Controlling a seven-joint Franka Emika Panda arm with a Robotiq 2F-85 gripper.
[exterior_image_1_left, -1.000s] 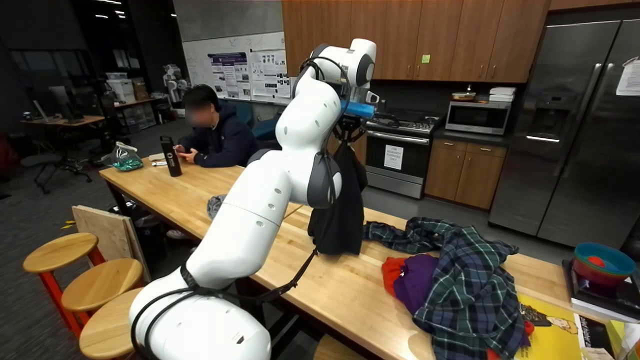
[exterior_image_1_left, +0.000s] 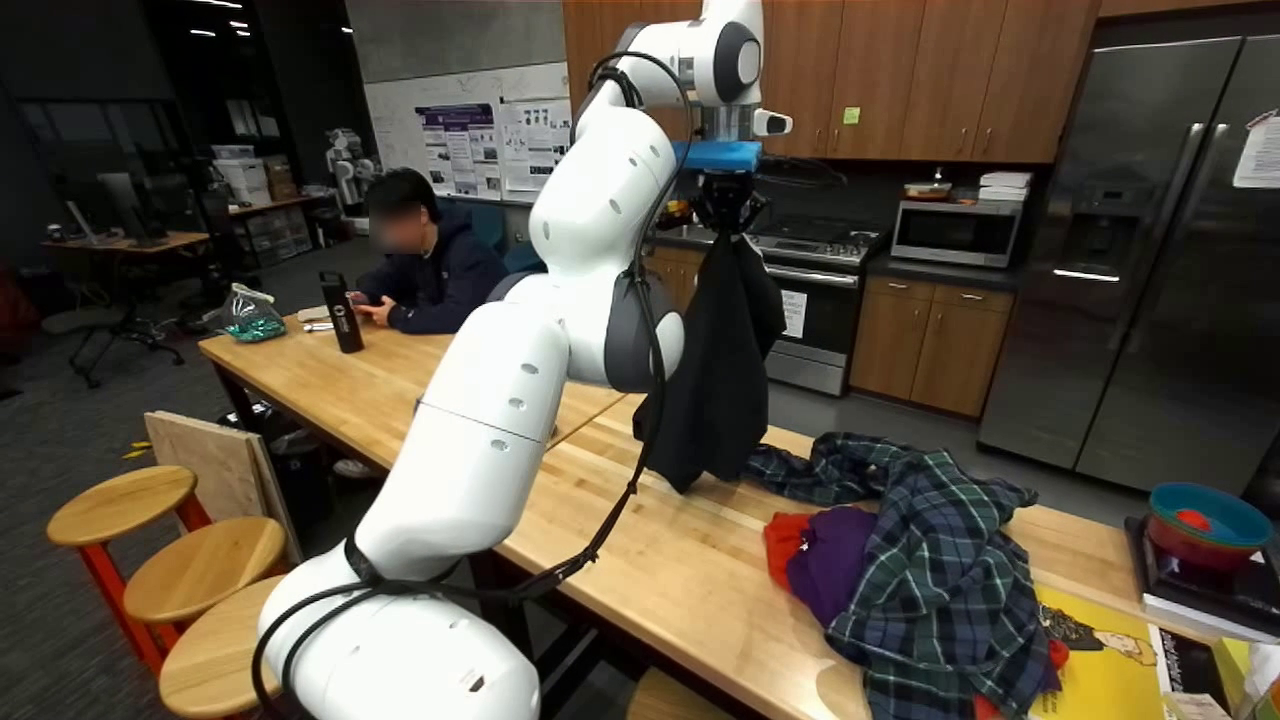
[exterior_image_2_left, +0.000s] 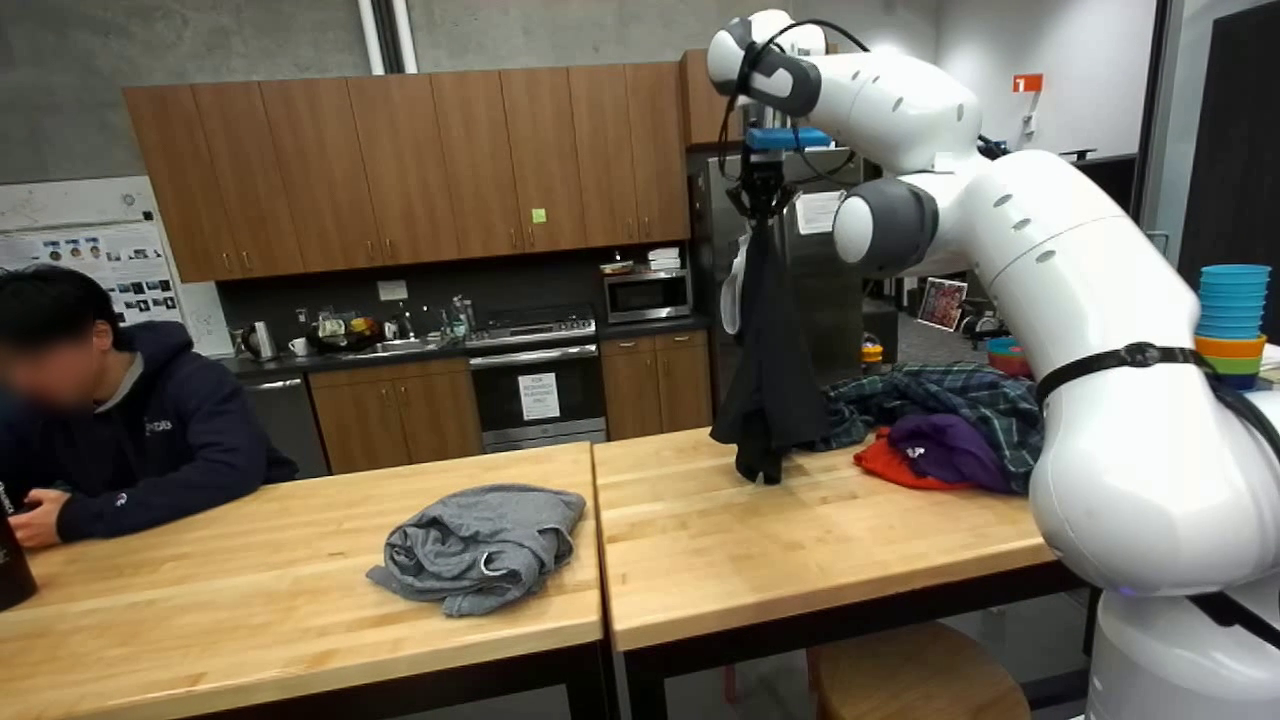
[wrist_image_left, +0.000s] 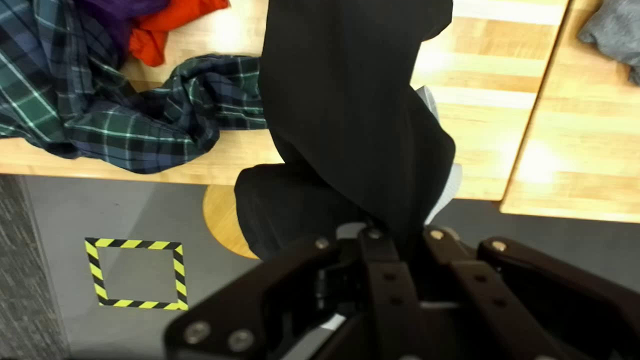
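A black garment (exterior_image_1_left: 716, 360) hangs in long folds from my gripper (exterior_image_1_left: 728, 226), which is shut on its top end high above the table. In exterior view 2 the garment's lower end (exterior_image_2_left: 768, 414) reaches down to about the tabletop; whether it touches is hard to tell. A pale patch of cloth (exterior_image_2_left: 733, 288) shows along its side. The wrist view has the black cloth (wrist_image_left: 354, 102) running away from the fingers, with the grip itself partly hidden. Beside it on the table lie a green-and-navy plaid shirt (exterior_image_1_left: 948, 540), a purple cloth (exterior_image_1_left: 836, 558) and a red cloth (exterior_image_2_left: 894, 466).
A crumpled grey garment (exterior_image_2_left: 486, 546) lies on the other table (exterior_image_2_left: 216, 540), where a person (exterior_image_2_left: 108, 396) sits at the far end. Bowls (exterior_image_1_left: 1209, 528) and a yellow magazine (exterior_image_1_left: 1080, 648) occupy the right end. The near tabletop (exterior_image_2_left: 792, 552) is partly covered with clothes.
My gripper has risen and shifted slightly right in exterior view 1, carrying the black garment up with it. The plaid shirt and the other cloths lie about where they were.
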